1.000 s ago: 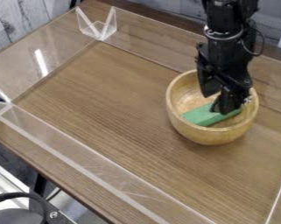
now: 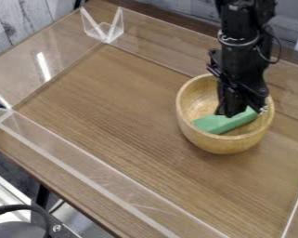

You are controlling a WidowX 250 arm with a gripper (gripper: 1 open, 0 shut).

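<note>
A round wooden bowl (image 2: 215, 141) sits on the wooden table, right of centre. Inside it lies a green object (image 2: 221, 122). My black gripper (image 2: 230, 102) reaches down from the top right into the bowl, just above the green object. Its fingertips are dark and small in this view, so whether anything is between them is hard to tell.
The wooden table (image 2: 101, 112) is mostly bare to the left and front of the bowl. A clear angular piece (image 2: 104, 28) is at the back left. Dark hardware sits at the bottom left corner.
Over the last second my gripper has closed within the bowl. The bowl stays in about the same place.
</note>
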